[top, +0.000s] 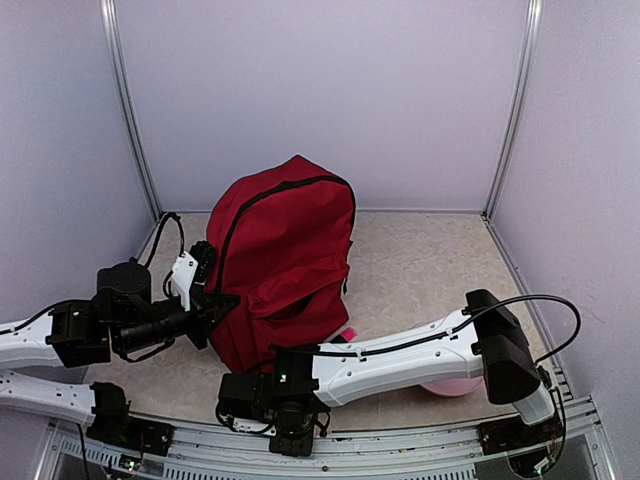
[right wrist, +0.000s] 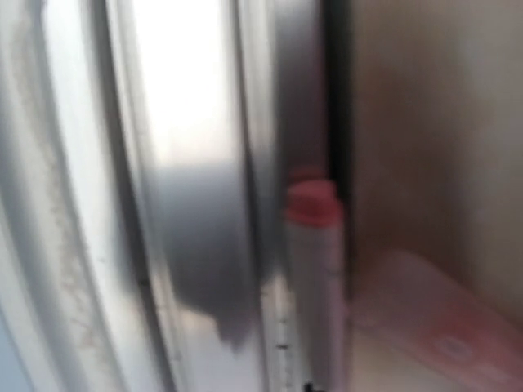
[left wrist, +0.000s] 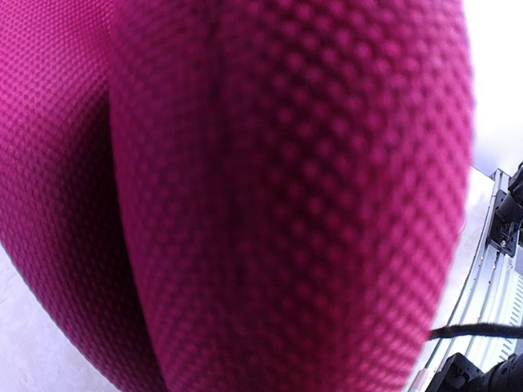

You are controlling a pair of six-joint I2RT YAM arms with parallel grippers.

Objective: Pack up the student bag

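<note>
The red backpack stands upright left of the table's middle in the top view. My left gripper is shut against the bag's left side; whether fabric is between its fingers is hidden. Pink mesh fabric fills most of the left wrist view. My right gripper points down by the front rail, and its finger opening does not show. In the blurred right wrist view, a pale pen with a red end stands close against the metal rail; I cannot tell whether it is gripped.
A pink bowl-like thing lies partly under the right forearm. Something small and pink shows between bag and arm. A pink translucent piece lies beside the pen. The table's back right is clear.
</note>
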